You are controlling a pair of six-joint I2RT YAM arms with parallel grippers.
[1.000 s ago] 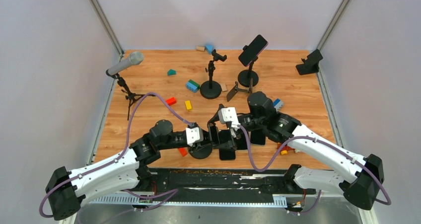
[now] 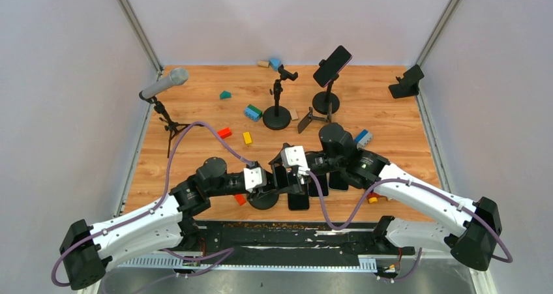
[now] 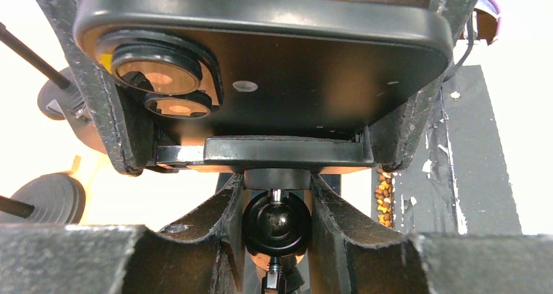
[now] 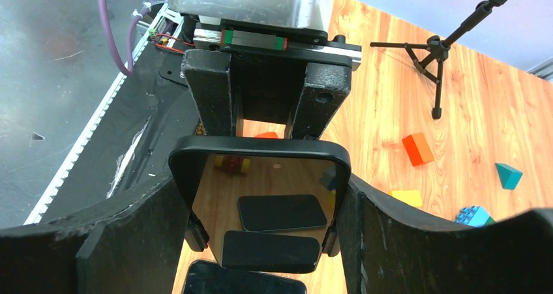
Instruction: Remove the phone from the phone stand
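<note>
A black phone [image 3: 274, 59] with two camera lenses fills the upper left wrist view, resting in a holder [image 3: 287, 150] on a ball-joint stand [image 3: 276, 222]. My left gripper is shut on the stand below the holder. The phone's end [image 4: 257, 145] shows in the right wrist view, with my right gripper shut on it from both sides. In the top view both grippers meet at the front middle over the stand's round base [image 2: 263, 203], largely hiding phone and holder.
Loose phones [image 2: 298, 203] lie beside the stand. Behind are an empty stand [image 2: 276, 117], another holding a phone [image 2: 332, 66], a tripod with a grey cylinder [image 2: 169, 82] and scattered coloured blocks. A metal rail runs along the front edge.
My right arm has shifted slightly left in the top view since about a second ago, closer to the left gripper. The left arm has not visibly moved.
</note>
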